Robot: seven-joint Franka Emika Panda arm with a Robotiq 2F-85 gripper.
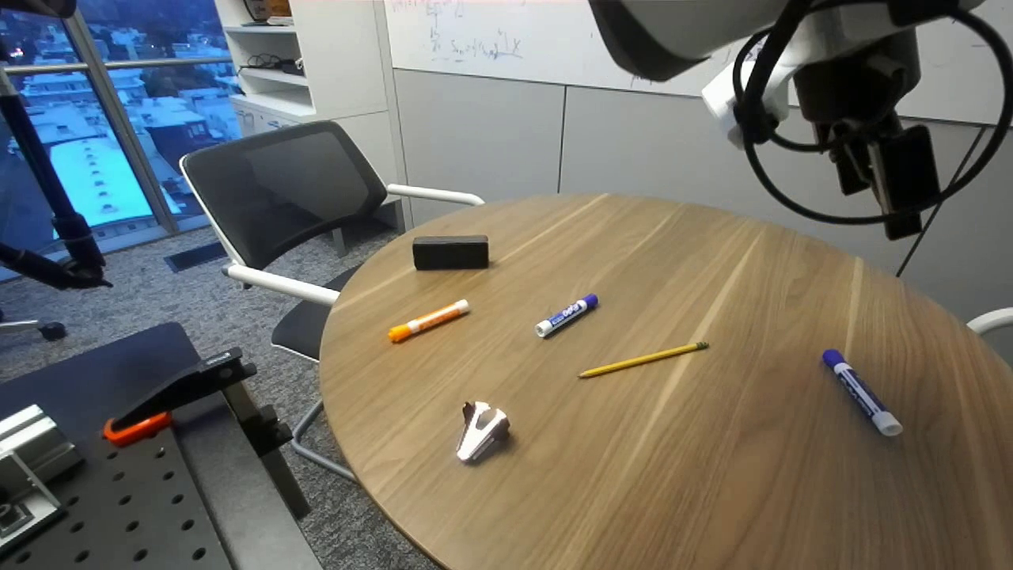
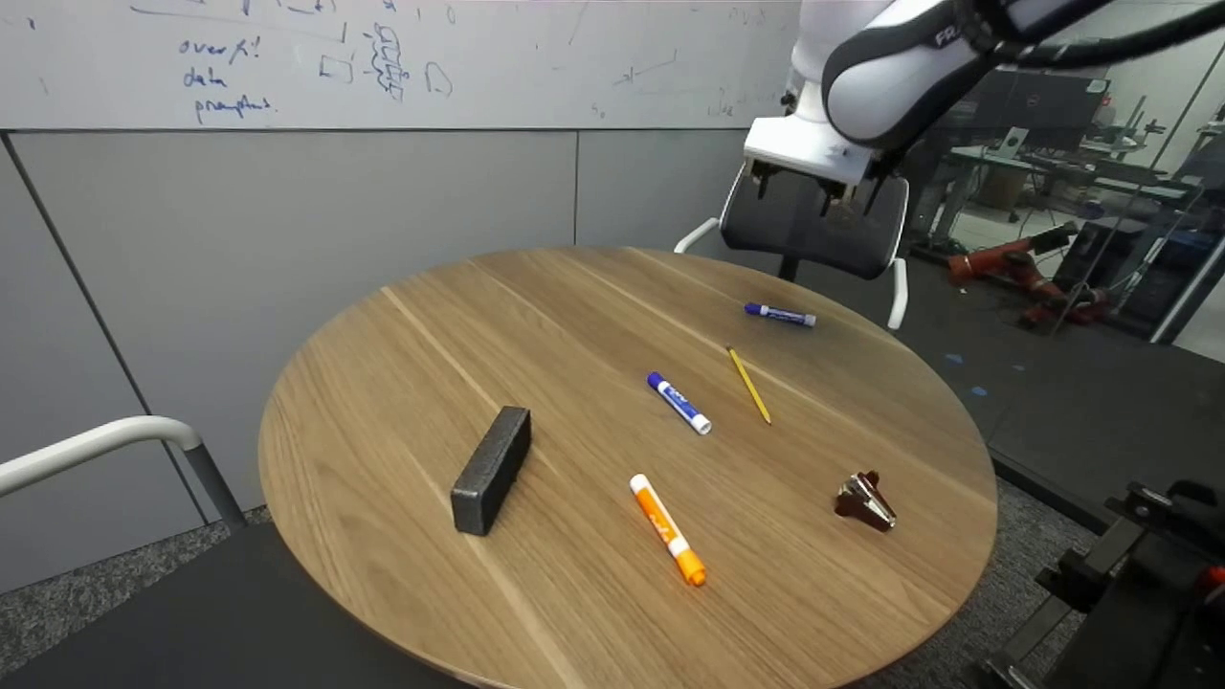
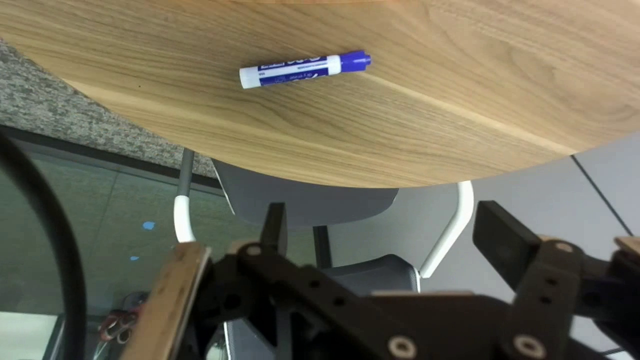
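Note:
A blue-capped marker (image 1: pixel 862 391) with a white end lies flat on the round wooden table, apart from the other items. The same marker (image 3: pixel 294 70) shows near the table's edge in the wrist view. My gripper stands open, its two dark fingers wide apart and nothing between them. In exterior view 1 the gripper (image 1: pixel 878 185) hangs high above the table's far right side, clear of the surface. Exterior view 2 puts it in front of the black chair, above and behind the marker (image 2: pixel 781 315).
A second blue marker (image 2: pixel 679 403), a yellow pencil (image 2: pixel 748 385), an orange marker (image 2: pixel 668 530), a black block (image 2: pixel 491 471) and a staple remover (image 2: pixel 866 500) lie spread out on the table (image 2: pixel 379 402). Bare wood separates them. A chair (image 3: pixel 330 201) stands beyond the edge.

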